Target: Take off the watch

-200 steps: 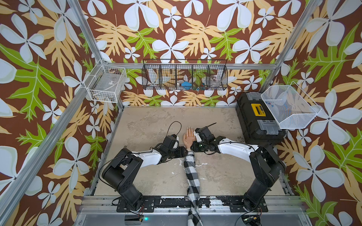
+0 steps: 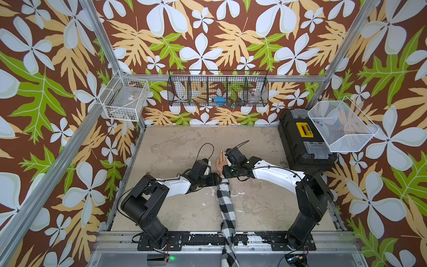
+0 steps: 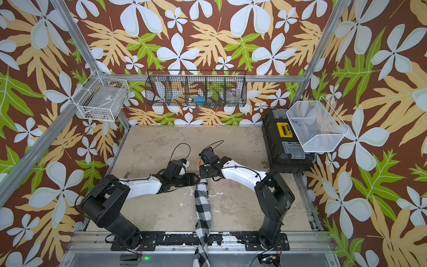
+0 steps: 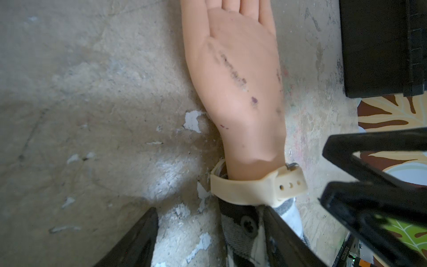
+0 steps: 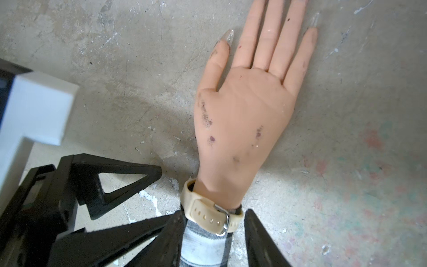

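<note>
A cream watch (image 4: 240,191) (image 5: 204,209) circles the wrist of a mannequin hand (image 4: 240,75) (image 5: 244,115) lying palm up, above a checked sleeve (image 2: 226,209). The strap's buckle shows in the right wrist view. My left gripper is at the watch from the left, fingers apart, one in front of the sleeve just below the band. My right gripper stands open over the wrist, its fingertips either side of the buckle area. Whether either touches the strap I cannot tell.
A black toolbox (image 2: 302,151) stands at the right, with a white wire basket (image 2: 342,124) beside it. More baskets (image 2: 218,89) hang at the back. The floor is clear at back left and around the sleeve.
My right gripper now has come left over the hand and wrist. The left arm looks unchanged in the top left view.
</note>
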